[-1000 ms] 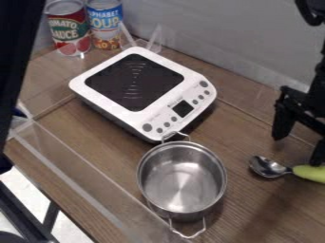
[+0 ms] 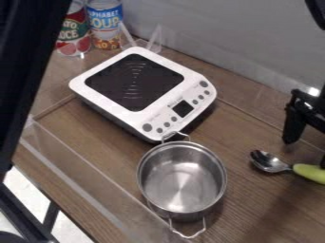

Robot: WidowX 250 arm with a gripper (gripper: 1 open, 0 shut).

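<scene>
A black gripper (image 2: 299, 121) is at the right edge of the camera view, partly out of frame, hanging over the wood above a spoon (image 2: 273, 163) with a green handle. Whether its fingers are open or shut is unclear. A steel pot (image 2: 181, 176) with two wire handles stands at bottom centre, left of the spoon. Behind it is a white portable cooktop (image 2: 143, 92) with a black top and buttons.
Two cans, a tomato sauce can (image 2: 74, 33) and an alphabet soup can (image 2: 105, 24), stand at the back left. The wooden counter (image 2: 241, 123) is clear between cooktop and gripper. A dark shape covers the left edge.
The gripper has shifted slightly right along the right edge. The pot and cooktop are unmoved, but the spoon has turned slightly, its bowl shifting toward the back.
</scene>
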